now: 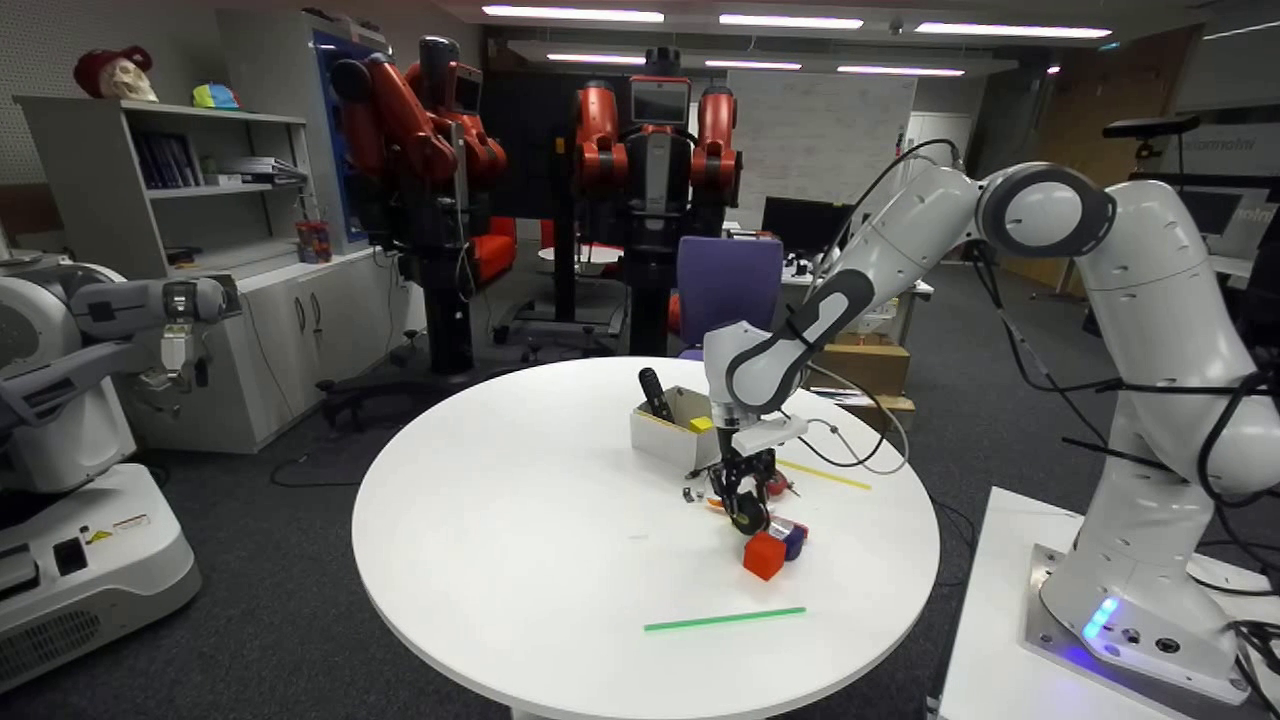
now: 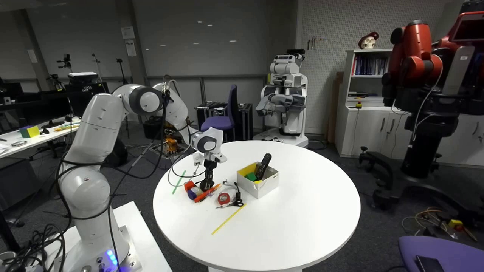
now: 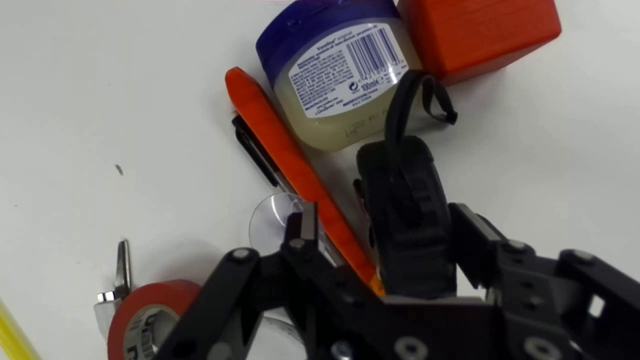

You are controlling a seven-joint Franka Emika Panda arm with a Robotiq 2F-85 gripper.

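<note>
A black tape measure (image 3: 414,240) with a looped wrist strap (image 3: 396,114) stands on edge in the wrist view. My gripper is around it, part open: the right finger (image 3: 474,243) is close against its side, while a gap separates it from the left finger (image 3: 301,228). An orange knife (image 3: 300,168) runs through that gap. In exterior view 1 the tape measure (image 1: 750,516) shows right under the gripper (image 1: 741,480), at table level. Its lower end is hidden by the gripper in the wrist view.
Close by lie a petroleum jelly jar (image 3: 342,78), a red cube (image 3: 474,36), red tape (image 3: 144,318) and black scissors (image 2: 236,199). A white box (image 2: 258,186) holds a black remote-like object and blocks. The table's left half (image 1: 480,516) is clear.
</note>
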